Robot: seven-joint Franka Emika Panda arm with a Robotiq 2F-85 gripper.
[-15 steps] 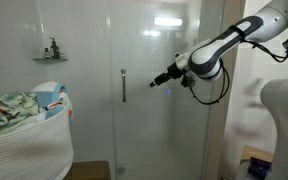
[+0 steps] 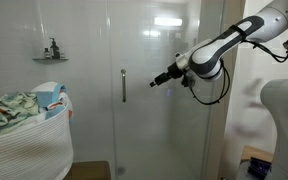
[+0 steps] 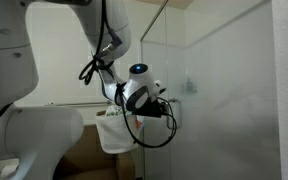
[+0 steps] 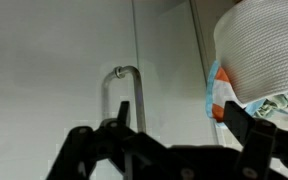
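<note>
My gripper stands open in the wrist view, its dark fingers wide apart with nothing between them. Ahead of it is a glass door (image 2: 154, 130) with a vertical metal handle (image 4: 138, 95); the handle's lower end passes behind the gripper. From the side, the gripper (image 2: 159, 78) hangs in front of the glass, to the right of the door handle (image 2: 124, 86) and apart from it in that view. How far it is from the glass is hard to judge.
A white woven basket (image 2: 29, 152) heaped with cloths (image 2: 14, 110) stands at left. A corner shelf (image 2: 51, 59) holds bottles behind the glass. Low down is a brown bench (image 2: 88, 171). The glass right of the handle has a couple of bright reflections on it.
</note>
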